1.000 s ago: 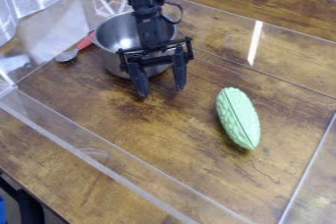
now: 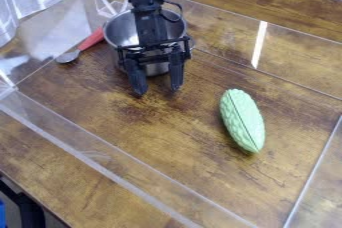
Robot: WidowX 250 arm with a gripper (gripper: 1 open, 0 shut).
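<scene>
My black gripper [image 2: 158, 80] is low over the table in front of a steel bowl [image 2: 123, 26], partly hiding it, with its two fingers spread apart and nothing visible between them. A red-handled utensil with a metal head [image 2: 70, 56] lies left of the bowl. A pale green, leaf-ribbed oblong object [image 2: 242, 120] lies on the wood to the right of the gripper.
The wooden table [image 2: 127, 162] is clear in front of the gripper and at the back right. Transparent strips or panels border the work area on the left, right and back.
The gripper has shifted slightly to the left and up in the view. The bowl has shifted slightly to the right; the other objects look unmoved.
</scene>
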